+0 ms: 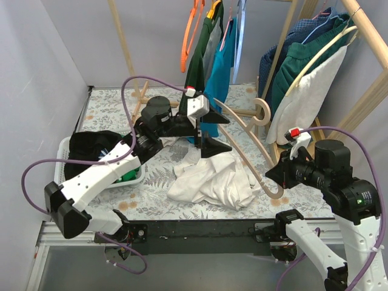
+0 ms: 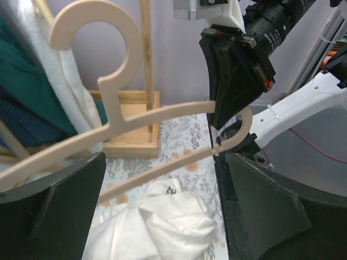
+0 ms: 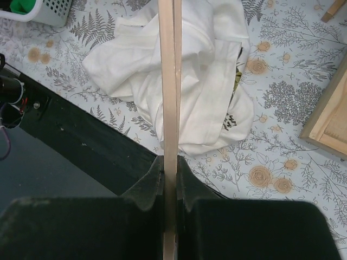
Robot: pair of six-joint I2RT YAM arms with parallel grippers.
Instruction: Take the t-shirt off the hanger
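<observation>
A bare beige hanger [image 1: 254, 138] is held over the table, with my right gripper [image 1: 280, 177] shut on its near end. In the right wrist view the hanger [image 3: 169, 86] runs edge-on from between the fingers. The white t shirt [image 1: 213, 180] lies crumpled on the table below, apart from the hanger. To the left of the hanger, my left gripper [image 1: 223, 133] is open, with nothing gripped. Its spread fingers [image 2: 59, 216] frame the hanger [image 2: 122, 124] in the left wrist view, the far end cut off by the frame.
Clothes on hangers, such as a teal garment [image 1: 222, 66] and a green one [image 1: 297, 70], hang from the wooden rack [image 1: 368, 36]. A white basket [image 1: 62, 151] with dark and green cloth stands at the left. The table's front strip is clear.
</observation>
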